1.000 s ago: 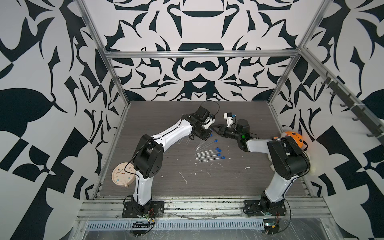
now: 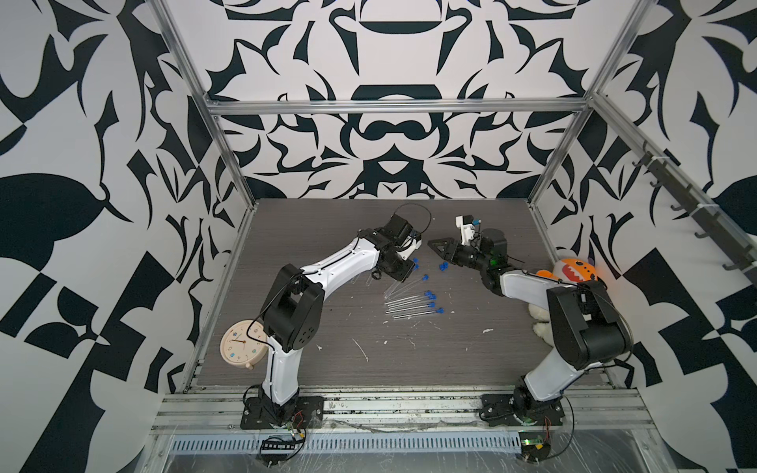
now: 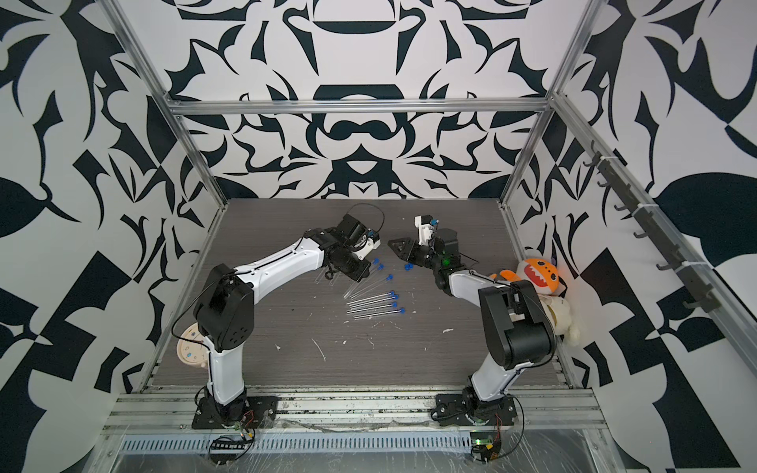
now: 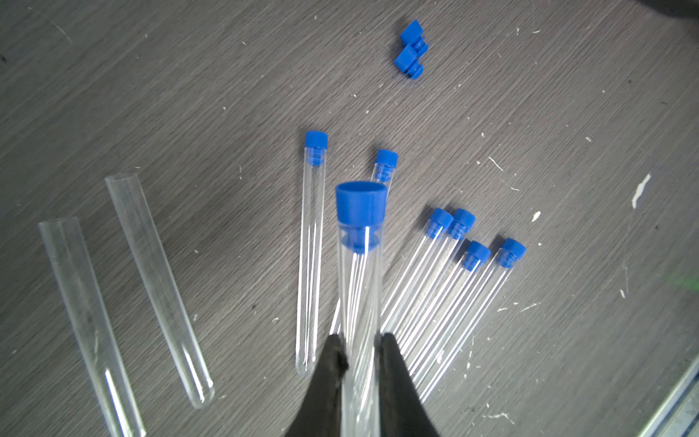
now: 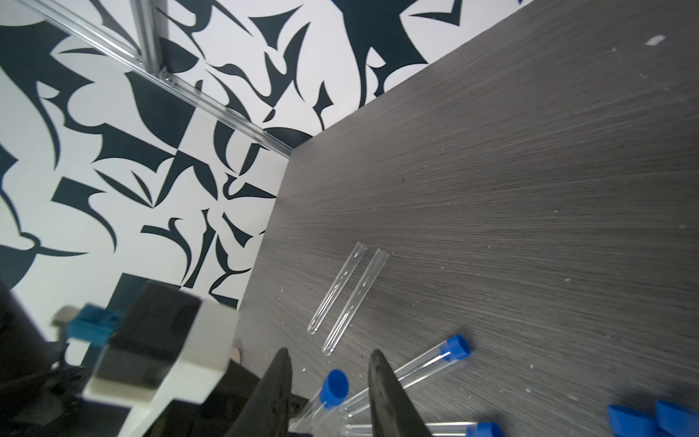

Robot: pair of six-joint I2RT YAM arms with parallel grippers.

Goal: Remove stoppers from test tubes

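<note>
In the left wrist view my left gripper is shut on a clear test tube [image 4: 360, 291], whose blue stopper [image 4: 361, 204] is still seated in its mouth. My right gripper is partly open, its fingertips apart; the held tube's stopper [image 5: 335, 386] shows beyond the gap, and nothing is gripped. Several stoppered tubes [image 4: 311, 240] lie on the table below. Two unstoppered tubes, one of them a clear open tube [image 4: 160, 284], lie to the left. Two loose stoppers [image 4: 410, 62] rest together on the table.
A round clock [image 2: 243, 343] lies at the table's left edge and plush toys [image 2: 575, 270] at the right. The table's front middle [image 2: 441, 358] is mostly bare apart from small white scraps.
My right gripper has drawn back to the right, away from the left one. The left arm has barely moved.
</note>
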